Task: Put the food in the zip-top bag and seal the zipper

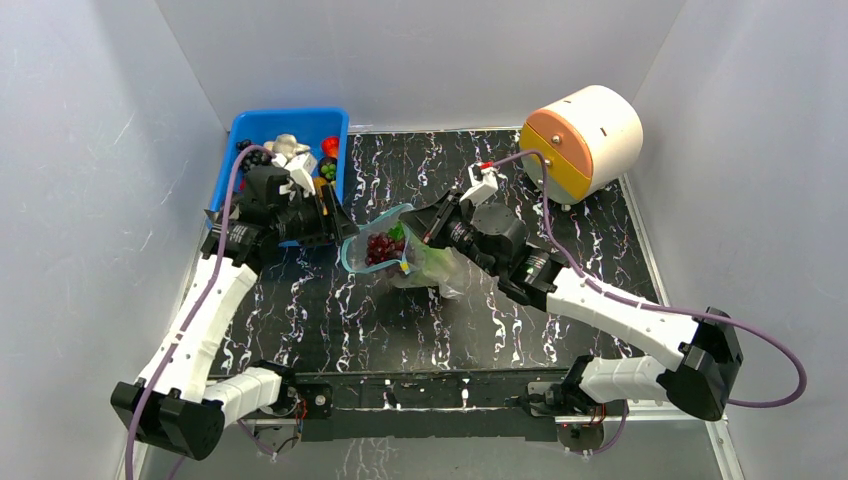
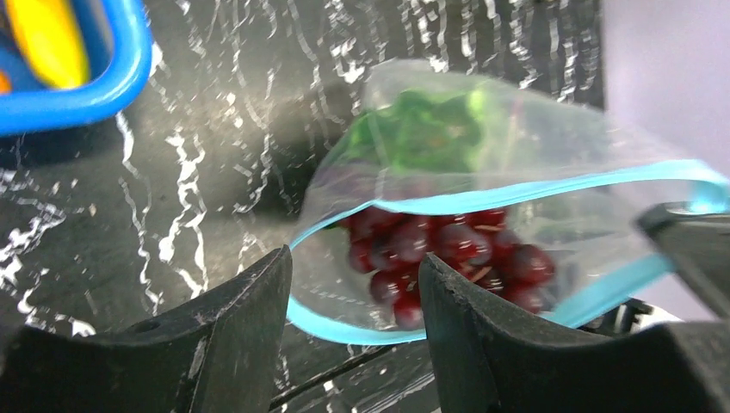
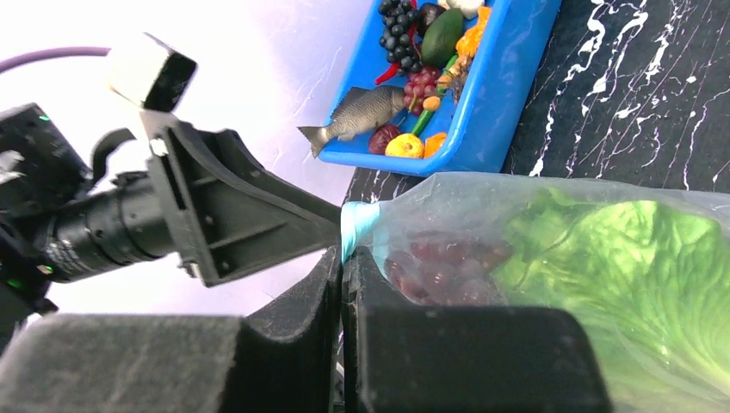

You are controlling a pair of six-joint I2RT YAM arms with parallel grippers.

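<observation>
A clear zip top bag (image 1: 431, 268) with a light-blue rim is in the middle of the table, its mouth gaping toward my left arm. Inside are dark red grapes (image 2: 405, 249) and a green leafy vegetable (image 3: 628, 249). My right gripper is shut on the bag's rim (image 3: 357, 222) at one corner of the mouth. Just left of the mouth, my left gripper stands part open; the near rim shows beyond its fingertips, and nothing appears held between them.
A blue bin (image 1: 290, 115) at the back left holds toy food, including a fish (image 3: 366, 112) and black grapes (image 3: 398, 34). A cream, orange and yellow drum-shaped box (image 1: 590, 140) stands at the back right. Bare table lies in front of the bag.
</observation>
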